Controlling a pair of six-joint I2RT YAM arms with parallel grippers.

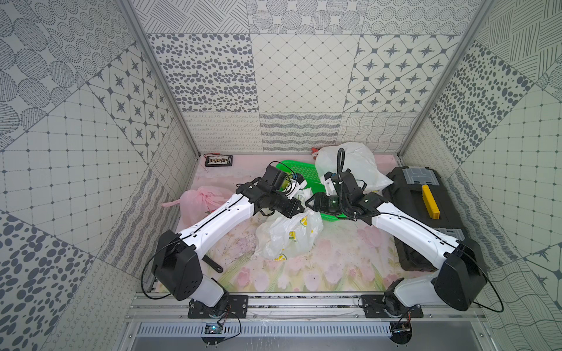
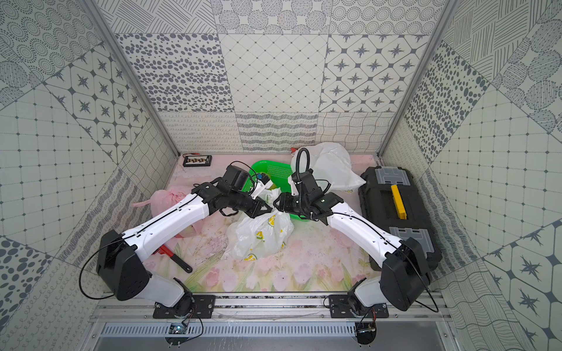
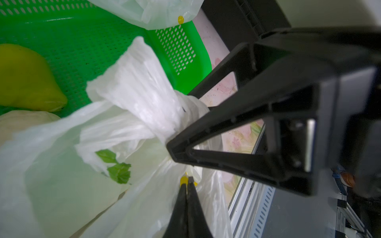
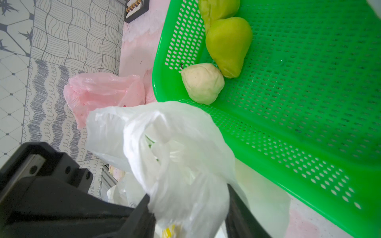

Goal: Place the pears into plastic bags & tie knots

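Note:
A white plastic bag with a lemon print (image 1: 288, 235) lies crumpled at the front of the table, its top gathered up between both arms. My left gripper is shut against the bag; whether plastic is pinched in its tips is unclear. In the right wrist view, a twisted fold of white plastic (image 4: 190, 198) stands between the parted fingers of my right gripper. The two grippers nearly touch each other. Green pears (image 4: 228, 43) and a pale round fruit (image 4: 203, 83) lie in the green basket (image 4: 309, 166). What the bag contains is hidden.
A tied pink bag (image 2: 166, 201) sits on the left, with a red-and-black handled tool (image 2: 175, 257) in front of it. Another full white bag (image 2: 327, 163) stands behind my right arm. A black toolbox (image 2: 374, 204) fills the right side. The front right tabletop is otherwise clear.

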